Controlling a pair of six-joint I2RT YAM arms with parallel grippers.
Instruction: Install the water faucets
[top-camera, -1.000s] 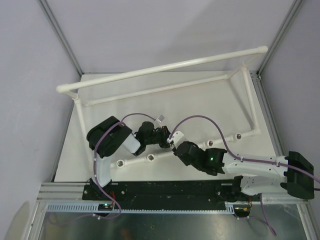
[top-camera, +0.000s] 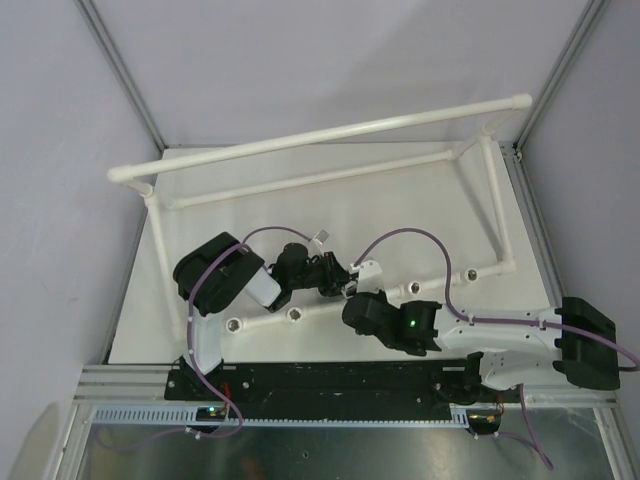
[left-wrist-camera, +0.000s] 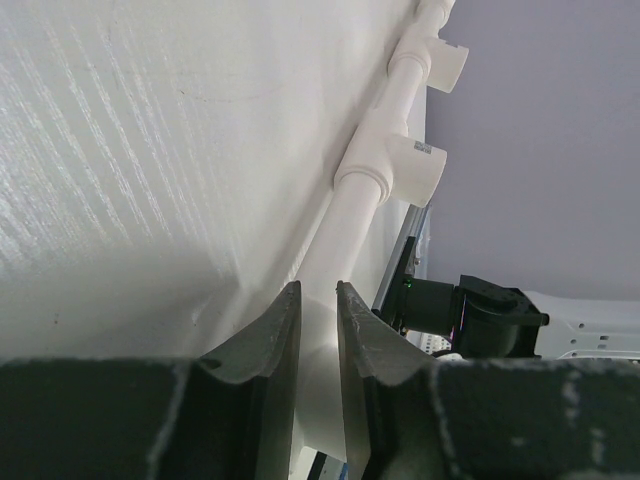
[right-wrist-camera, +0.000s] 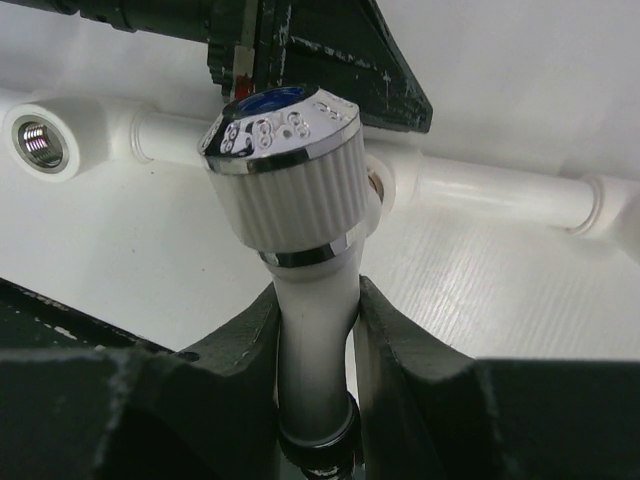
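A white pipe with tee sockets runs along the front of the frame. My left gripper is shut on this pipe (left-wrist-camera: 346, 232), near the middle in the top view. My right gripper is shut on a white faucet (right-wrist-camera: 305, 200) with a chrome band and blue top, held just over a threaded socket (right-wrist-camera: 375, 185) that it partly hides. Another threaded socket (right-wrist-camera: 40, 145) sits to the left in the right wrist view. Whether the faucet touches the socket behind it cannot be told.
A raised white pipe frame (top-camera: 322, 135) spans the back over a white board (top-camera: 330, 220). The left arm's black body lies close behind the faucet. Grey walls stand at both sides.
The right arm has shifted slightly left and toward the front in the top view. The front pipe with its sockets has moved slightly left. The left arm looks almost unchanged.
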